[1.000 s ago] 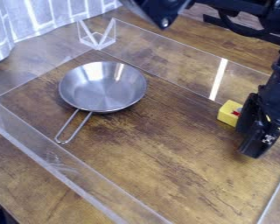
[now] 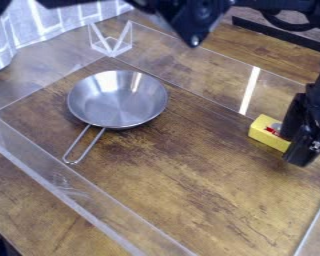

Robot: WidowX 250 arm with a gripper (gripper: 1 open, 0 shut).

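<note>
My black gripper (image 2: 302, 132) reaches down at the right edge, beside a small yellow block (image 2: 267, 135) with a red patch on top. The gripper is over the block's right end and partly hides it; its fingers stand open, and whether they touch the block is unclear. A steel pan (image 2: 117, 96) with a long wire handle lies on the wooden surface at the left.
Clear plastic walls (image 2: 69, 197) border the work area. A clear angular holder (image 2: 111, 38) stands at the back left, and a whitish object sits in the top left corner. The middle and front of the wood (image 2: 163, 190) are clear.
The gripper has risen slightly toward the back from in front of the block, showing more of the yellow block. The pan has not moved.
</note>
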